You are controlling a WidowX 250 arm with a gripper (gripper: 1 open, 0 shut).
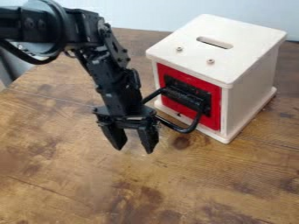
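My black gripper [131, 138] hangs over the table left of a pale wooden box [247, 92], its two fingers pointing down and apart, with nothing visible between them. The box has a slot on its sloped top and a red front panel [173, 79] carrying a black mechanism. A black bent bar [187, 125] reaches from that mechanism toward my gripper and passes behind it; whether the two touch I cannot tell.
The wooden table [149, 192] is clear in the foreground and to the left. A pale wall is at the upper left, beyond the table's edge.
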